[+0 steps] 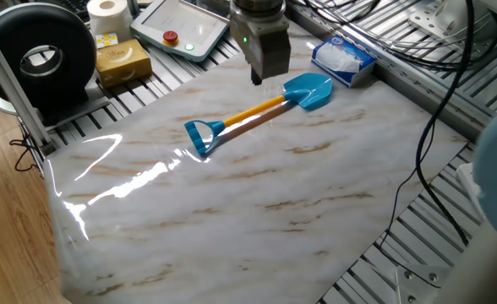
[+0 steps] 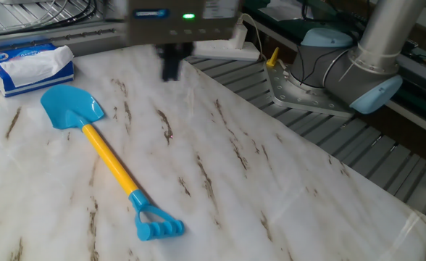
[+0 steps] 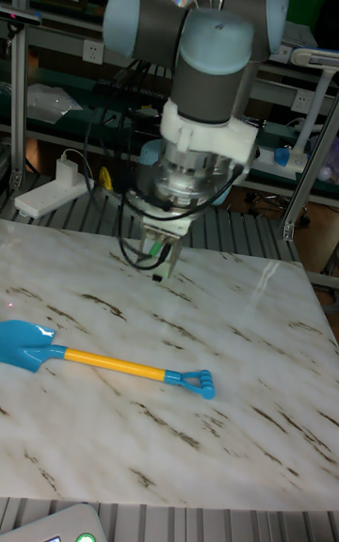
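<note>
A toy shovel with a blue blade, yellow shaft (image 1: 254, 111) and blue D-shaped handle lies flat on the marble-patterned table (image 1: 232, 228). In exterior view 2 its blade (image 2: 72, 107) is at the upper left and its handle (image 2: 155, 223) is nearer the camera. My gripper (image 1: 256, 80) hangs above the table, pointing down and apart from the shovel. Its dark fingertips (image 2: 171, 75), slightly blurred, form one narrow shape, shut with nothing visible between them. In exterior view 3 the gripper (image 3: 158, 278) is beyond the shovel's shaft.
A blue-and-white tissue pack (image 1: 343, 61) sits beside the shovel blade at the table's edge. Past the slatted border stand a yellow-brown box (image 1: 123, 63), a panel with a red button (image 1: 171, 38) and a black ring (image 1: 37, 59). Much of the tabletop is bare.
</note>
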